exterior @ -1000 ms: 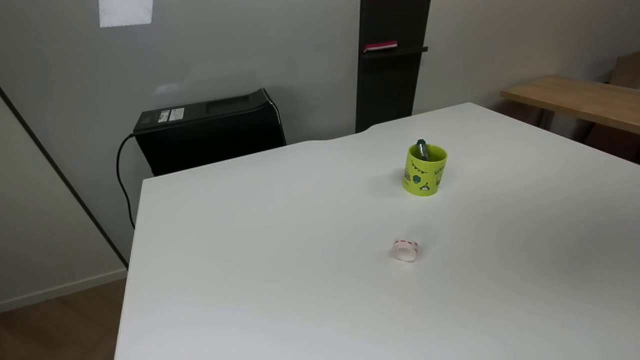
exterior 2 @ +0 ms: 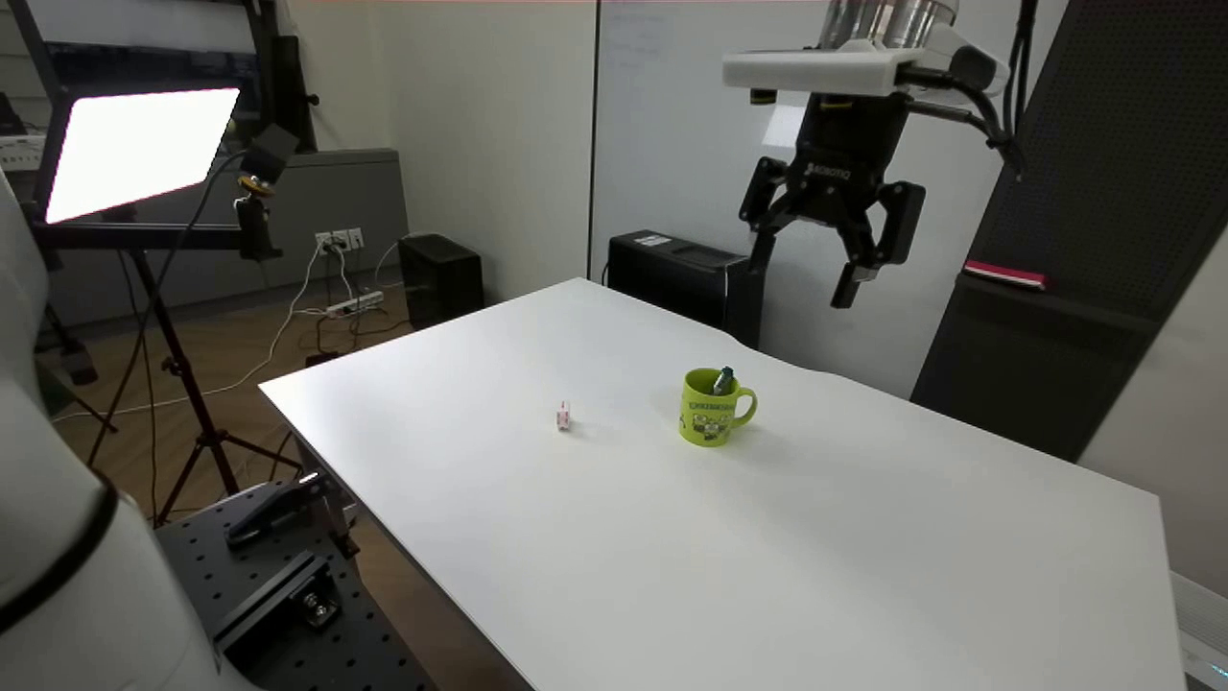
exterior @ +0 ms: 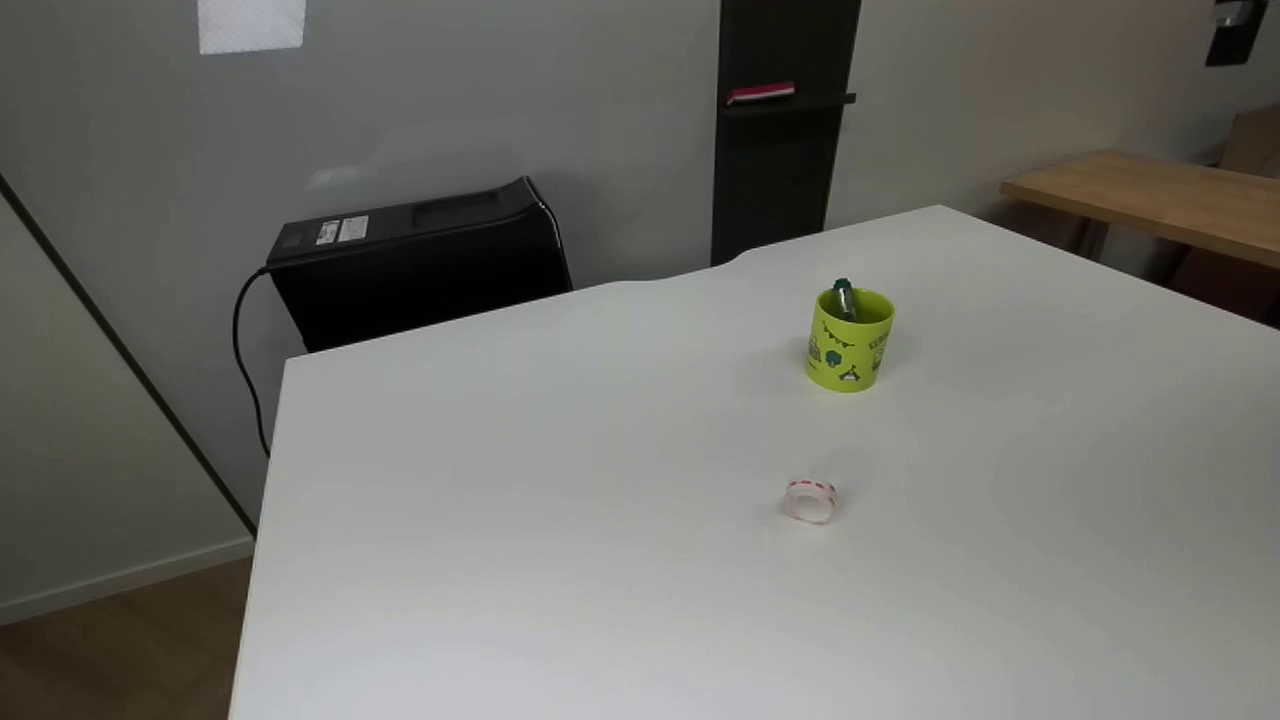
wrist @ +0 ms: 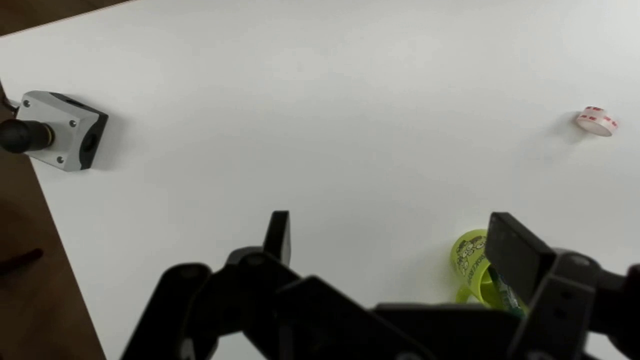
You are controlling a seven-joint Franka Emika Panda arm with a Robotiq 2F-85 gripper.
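A lime-green mug (exterior 2: 704, 416) with printed figures stands upright on the white table, its handle showing in exterior view 2. Out of its mouth sticks a dark green-capped, partly clear object (exterior: 846, 301), perhaps a marker. Some way from the mug lies a small white roll with red marks (exterior: 811, 502), standing on its edge. My gripper (exterior 2: 800, 282) hangs high above the table, its fingers wide open and nothing between them. In the wrist view the mug (wrist: 470, 255) is partly covered by one finger (wrist: 516, 252), while the roll (wrist: 597, 122) shows at far right.
A grey box with a black knob (wrist: 63, 131) sits by the table edge in the wrist view. Most of the white table (exterior 2: 645, 553) is bare. Black equipment (exterior: 414, 258) stands behind the table, against the wall.
A dark piece of the arm now shows at the top right corner of exterior view 1, where nothing was before. Mug and roll have stayed in place.
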